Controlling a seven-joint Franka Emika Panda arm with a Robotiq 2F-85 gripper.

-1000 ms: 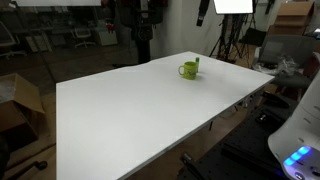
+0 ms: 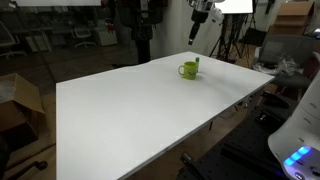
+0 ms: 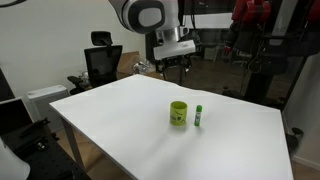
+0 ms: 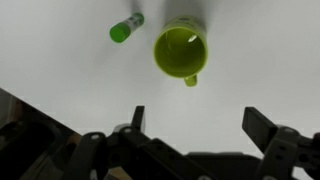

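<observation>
A lime-green mug (image 3: pixel 178 113) stands upright on the white table. Close beside it is a small upright tube with a green cap (image 3: pixel 198 116). From above, the mug (image 4: pixel 181 52) shows its opening, with a pale bright spot inside that I cannot make out, and the tube's green cap (image 4: pixel 120 32) lies to its upper left. My gripper is open, its two fingers wide apart over bare table and nothing between them. In exterior view 2 the gripper (image 3: pixel 173 68) hangs in the air, well above the tabletop and clear of both objects.
The white table (image 2: pixel 120 105) is otherwise bare, with wide free room around the mug and tube. Its edge shows at the lower left of the wrist view. Cardboard boxes (image 2: pixel 20 115) and office chairs stand on the floor beyond the table.
In exterior view 1 my gripper has shifted to the left and now hangs more above the mug's side of the table. The mug and tube have not moved.
</observation>
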